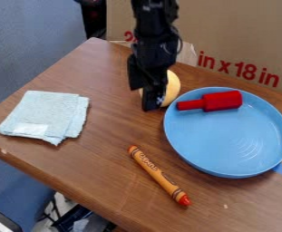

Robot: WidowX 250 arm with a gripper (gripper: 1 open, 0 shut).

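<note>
My black gripper [151,86] hangs down at the top middle, over a round yellow object [171,88] that it mostly hides; whether its fingers are open or closed on it is unclear. A blue plate [228,145] lies on the right with a red cylindrical object [209,101] on its back part. A large orange crayon [158,174] lies on the table in front. A folded pale blue cloth [46,116] lies on the left.
The wooden table [82,172] has bare space between cloth and plate. A cardboard box [246,41] stands behind. The table's left edge drops to the floor.
</note>
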